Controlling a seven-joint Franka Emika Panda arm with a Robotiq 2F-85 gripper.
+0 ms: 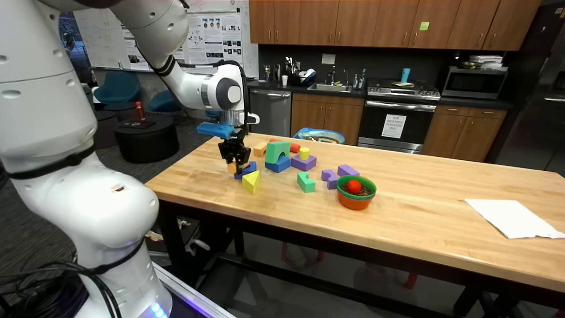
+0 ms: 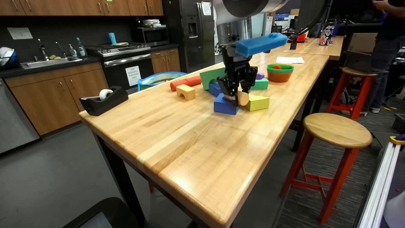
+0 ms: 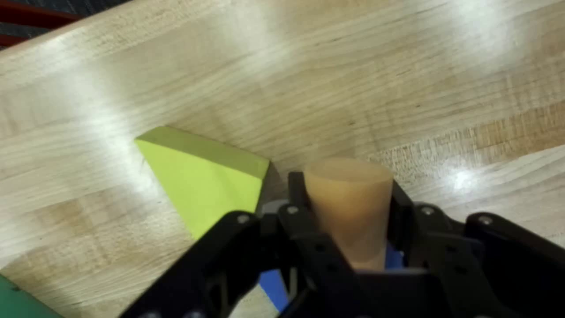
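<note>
Between my gripper's fingers is an orange cylinder [image 3: 349,212], its round end facing out past the fingertips. My gripper [image 2: 237,97], shut on it, is low over the table's left part. Right under or beside the cylinder is a blue block [image 2: 225,105]; the wrist view shows only slivers of it behind the fingers. A yellow triangular block [image 3: 212,180] lies close by on the table. An orange arch block [image 2: 186,91] sits apart, nearer the table's far edge. Whether the cylinder touches the blue block I cannot tell.
A green arch [image 1: 277,152] on a blue block and a yellow cylinder [image 1: 304,153] on a purple block [image 1: 303,162] stand close by. Farther right are a green block [image 1: 306,183], purple blocks and stacked bowls [image 1: 355,200]. The table's right half is mostly clear.
</note>
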